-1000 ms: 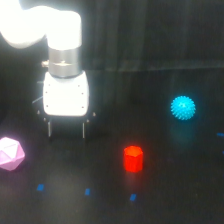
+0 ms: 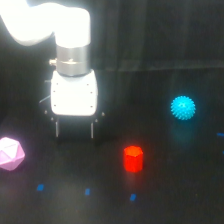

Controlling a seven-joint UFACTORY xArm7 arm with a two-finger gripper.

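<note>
A red block (image 2: 133,159) stands on the dark table right of centre. At the left edge lies a pink faceted ball (image 2: 11,154). The spiky cyan ball (image 2: 182,108) rests farther back on the right. My white gripper (image 2: 75,131) points down between the pink ball and the red block, touching neither. Its two thin fingers (image 2: 93,130) are spread apart, with nothing visible between them. How high the fingertips are above the table is hard to judge.
Small blue marks (image 2: 87,191) dot the dark table surface (image 2: 110,208) toward the front, with another at the right edge. A dark backdrop (image 2: 150,35) rises behind. Bare table lies between the red block and the cyan ball.
My gripper has shifted a little to the right, nearer the red block; its fingers are still apart. The red block and both balls have stayed in place.
</note>
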